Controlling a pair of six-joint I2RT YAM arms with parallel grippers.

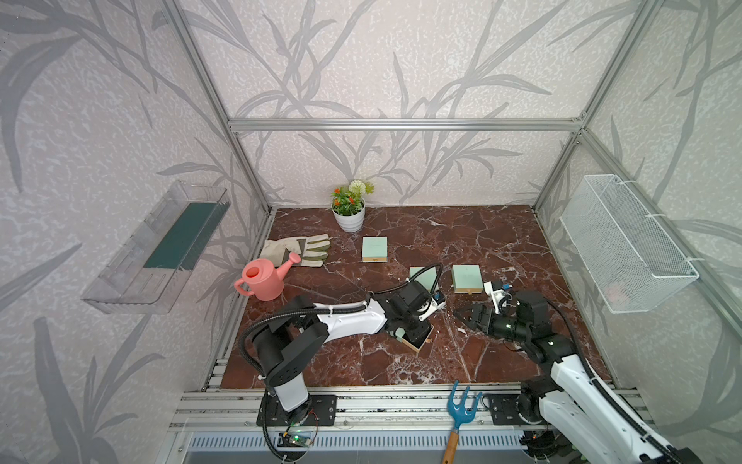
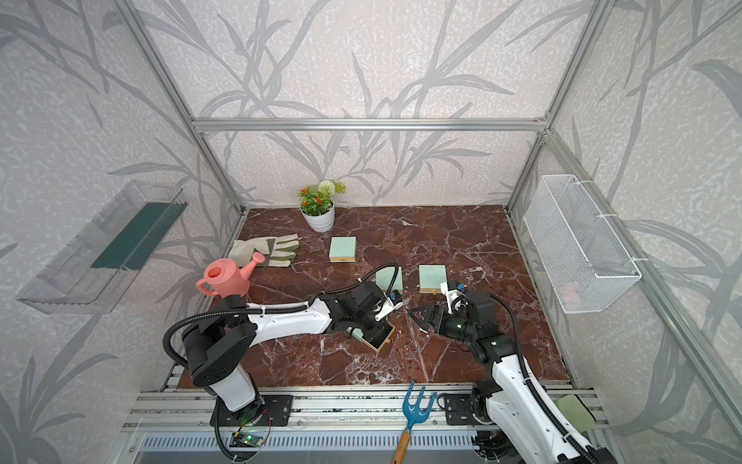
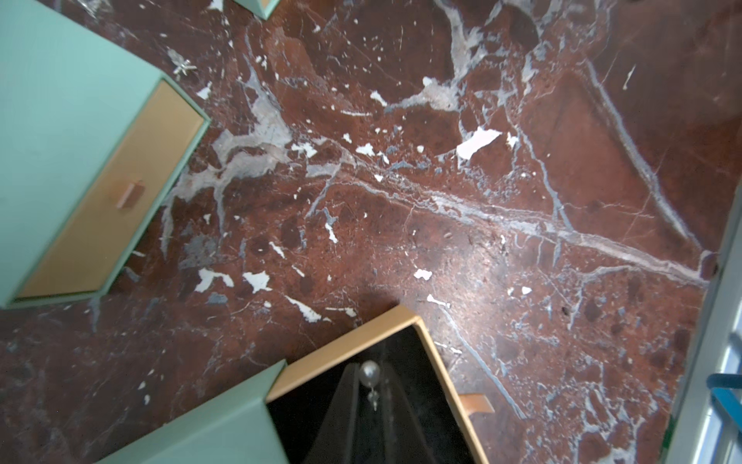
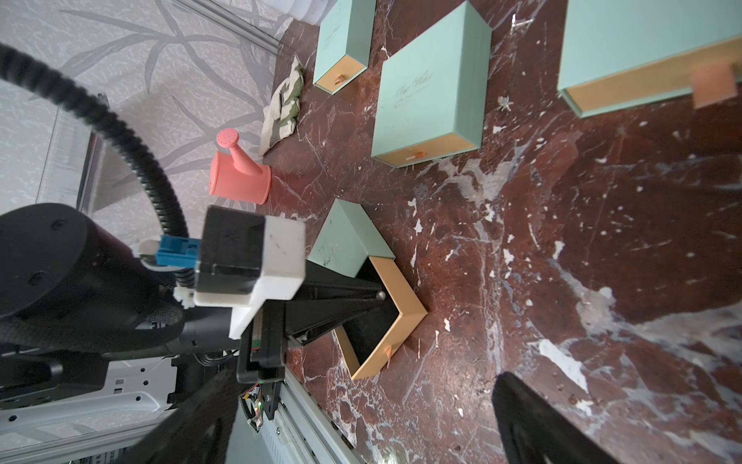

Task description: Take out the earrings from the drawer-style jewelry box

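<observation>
The mint jewelry box near the front has its tan drawer pulled out, showing a black lining. A silver ball-shaped earring with a small dangling part shows over that lining, between the narrowly parted tips of my left gripper. Whether the finger pads press on it cannot be made out. In the right wrist view the ball shows at the left fingertips, above the drawer. No second earring is visible. My right gripper stands open and empty, to the right of the drawer.
Three closed mint boxes stand behind: one at back left, one in the middle, one at right. A pink watering can, gloves and a flower pot occupy the left side. The back right is otherwise clear.
</observation>
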